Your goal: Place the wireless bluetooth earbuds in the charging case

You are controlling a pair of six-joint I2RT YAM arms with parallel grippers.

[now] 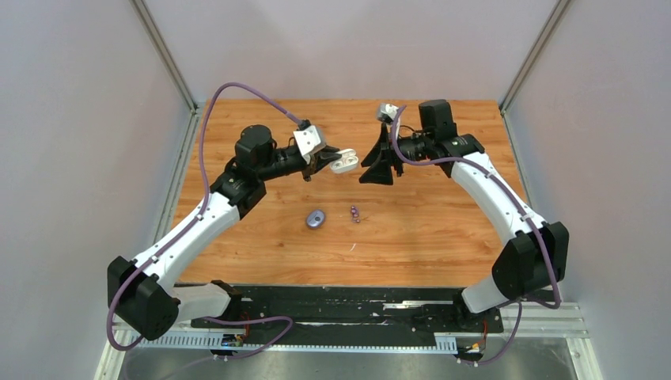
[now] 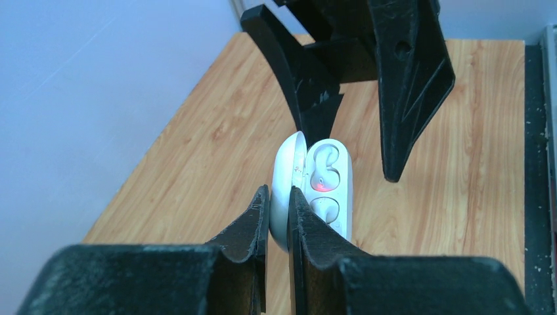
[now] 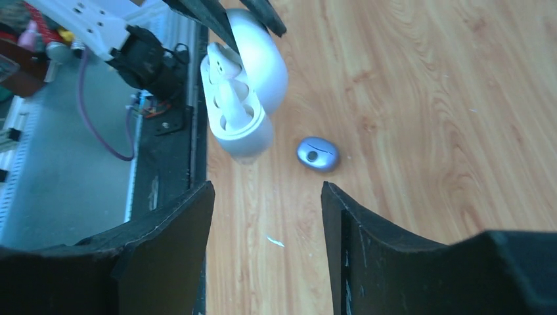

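Observation:
Held up above the table, the white charging case (image 1: 344, 162) has its lid swung open. My left gripper is shut on that lid (image 2: 284, 197). White earbud shapes (image 3: 231, 108) sit in the case's wells in the right wrist view; how fully they are seated I cannot tell. A small red light (image 2: 322, 186) glows in the case in the left wrist view. Just right of the case, apart from it, my right gripper (image 1: 362, 172) stands open. Between its fingers there is nothing.
A grey-blue oval object (image 1: 316, 219) lies on the table below the case. Small purple beads (image 1: 355, 214) and a thin white scrap (image 1: 353, 247) lie nearby. The table's right side is clear.

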